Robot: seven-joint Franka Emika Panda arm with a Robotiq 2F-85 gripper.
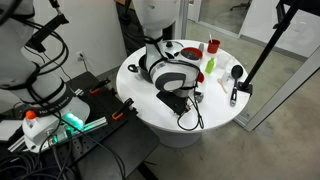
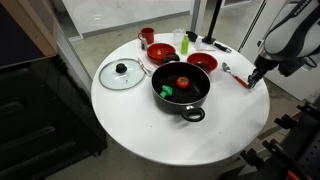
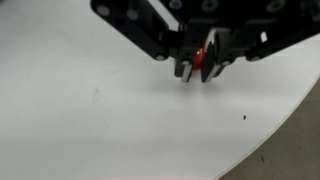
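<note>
My gripper (image 2: 252,82) is low over the right side of the round white table in exterior view 2. A utensil with a red handle (image 2: 238,77) lies on the table, one end reaching to the gripper. In the wrist view, the gripper's (image 3: 197,74) two dark fingers stand close together with a red piece (image 3: 199,60) showing between or just behind them. Whether they grip it cannot be made out. The arm covers most of this spot in exterior view 1.
A black pot (image 2: 165,97) holding a tomato (image 2: 183,82) and a green piece stands mid-table. Around it are a glass lid (image 2: 122,74), red bowls (image 2: 202,61) and a red mug (image 2: 147,37). The table's front left is clear.
</note>
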